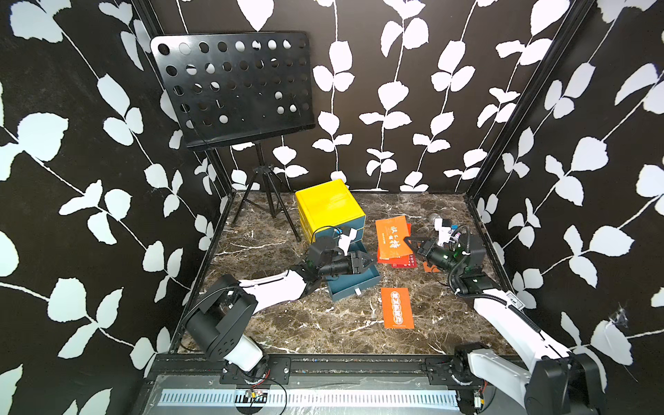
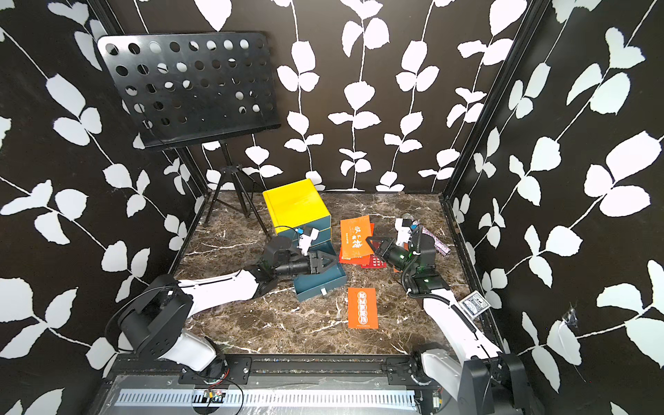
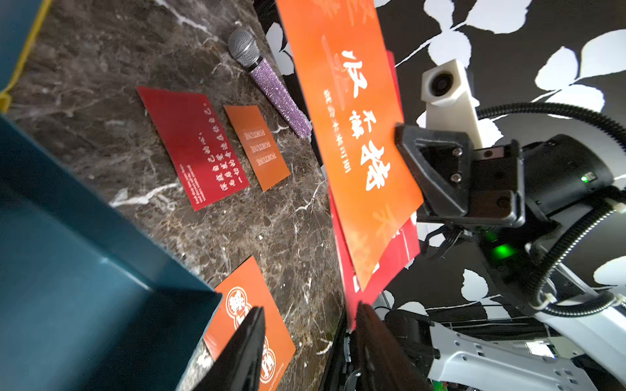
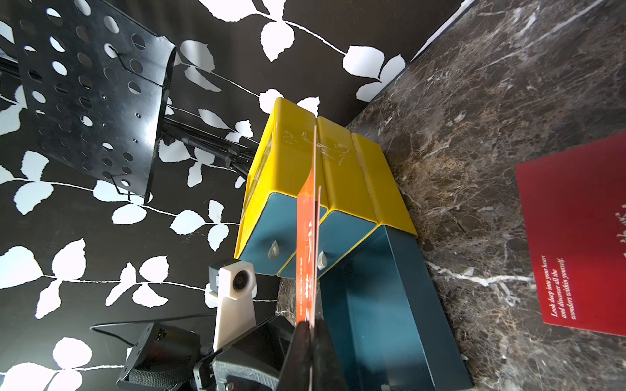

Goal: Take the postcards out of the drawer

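Note:
My right gripper is shut on an orange postcard (image 3: pixel 358 123) with white characters and a red postcard (image 3: pixel 394 257) behind it, both raised above the table. The open blue drawer (image 4: pixel 417 312) shows bare inside walls and floor where visible. Above it in the top left view is my left gripper, fingers apart; the red card's lower corner shows near one finger, with contact unclear. On the table lie a red postcard (image 3: pixel 195 143), a small orange card (image 3: pixel 259 146) and another orange card (image 1: pixel 396 308) near the front.
The yellow-topped cabinet (image 1: pixel 332 200) stands behind the drawer. A music stand (image 1: pixel 235 90) rises at the back left. A microphone (image 3: pixel 277 91) lies toward the right. Marble table is clear at the front left.

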